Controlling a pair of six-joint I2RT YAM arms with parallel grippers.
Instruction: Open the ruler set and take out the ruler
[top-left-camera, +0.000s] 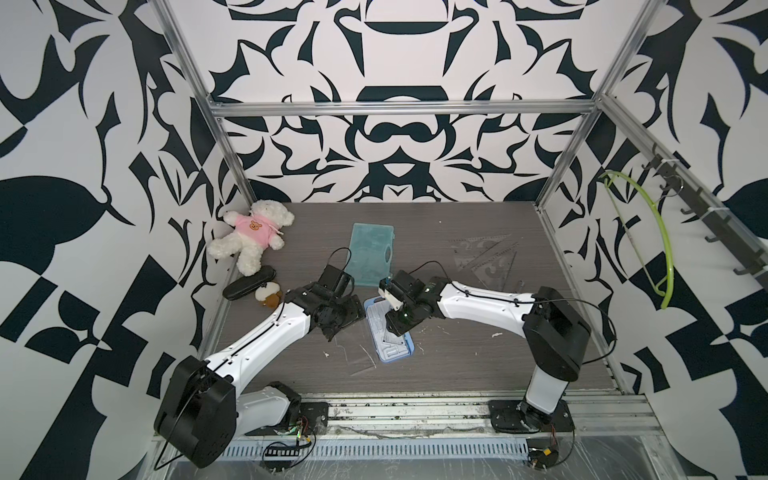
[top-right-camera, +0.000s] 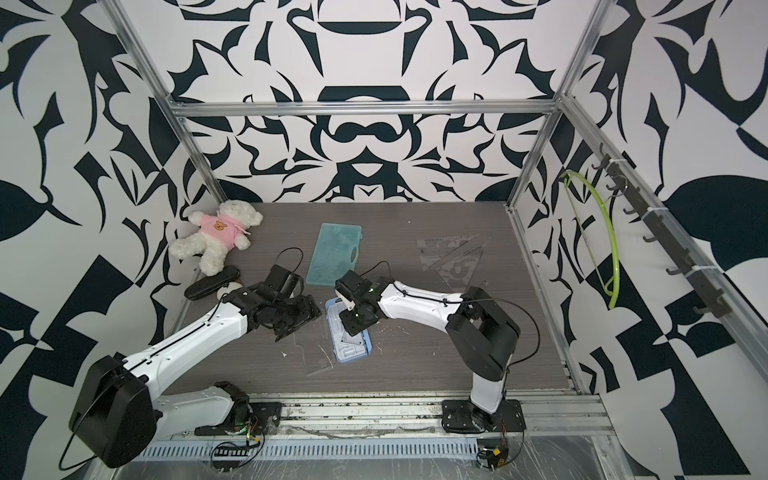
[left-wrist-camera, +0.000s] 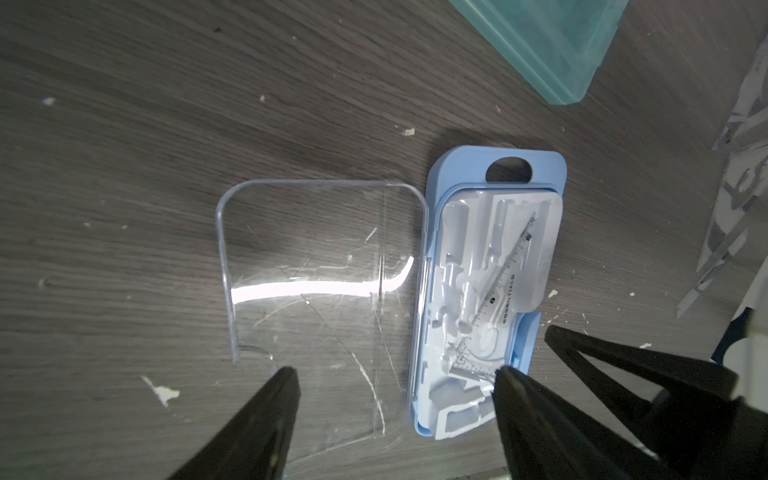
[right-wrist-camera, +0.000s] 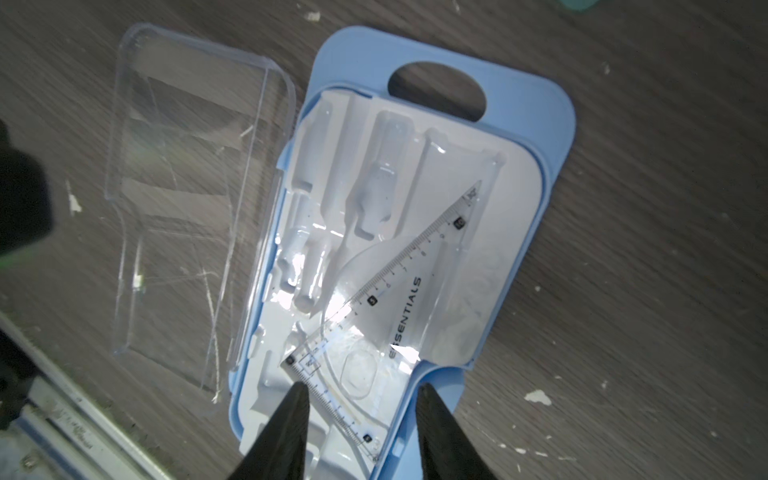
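Observation:
The blue ruler case (left-wrist-camera: 454, 172) lies open on the table, its clear lid (left-wrist-camera: 324, 289) folded out flat to the left. Inside the white tray rests a clear triangular ruler (right-wrist-camera: 384, 300) marked ESSENTIALS. Over the case's lower part, my right gripper is open with its fingers apart and empty; in the left wrist view its dark fingers (left-wrist-camera: 608, 372) reach in from the right. My left gripper hangs above the lid and the case's left side, part open, holding nothing.
A teal case (top-left-camera: 371, 254) lies behind the ruler case. Clear rulers (top-left-camera: 489, 260) lie at the back right. A white teddy bear (top-left-camera: 254, 232) and a black pouch (top-left-camera: 249, 283) sit at the left. The front right table is free.

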